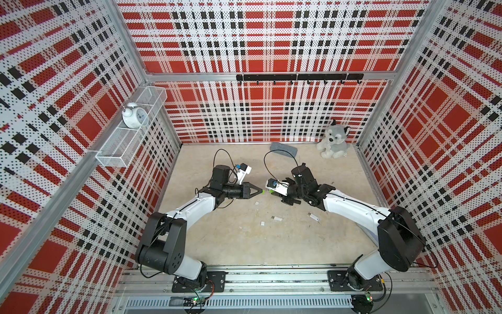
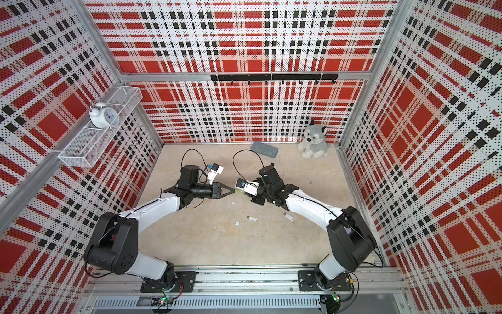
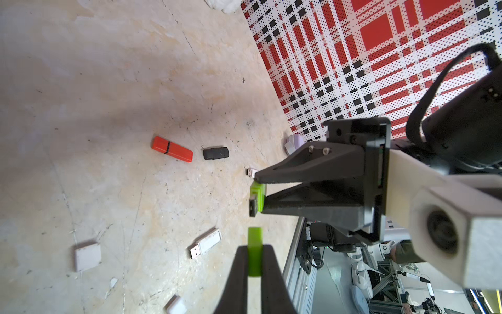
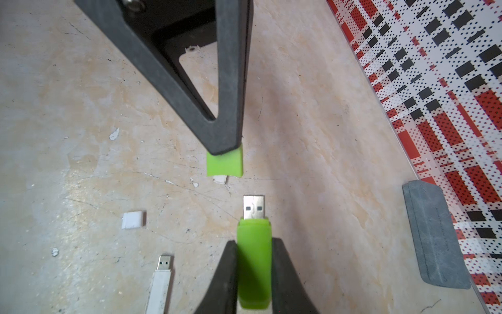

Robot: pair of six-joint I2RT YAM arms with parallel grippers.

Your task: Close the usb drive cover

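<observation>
A green USB drive (image 4: 254, 251) has its bare metal plug (image 4: 254, 206) facing the other arm; my right gripper is shut on its body. The green cover (image 3: 254, 251) shows at the fingertips of my left gripper, which is shut on it. From the right wrist view, the cover (image 4: 224, 163) juts below the dark left fingers (image 4: 228, 125), a short gap from the plug and offset to its left. Both grippers face each other above the table. The cover's opening is not clearly visible.
On the table lie a red stick (image 3: 172, 149), a black stick (image 3: 216, 152), a white USB drive (image 3: 206, 243) and a white cap (image 3: 87, 257). A grey case (image 4: 436, 233) rests near the back wall, with a plush dog (image 1: 333, 141) to its right.
</observation>
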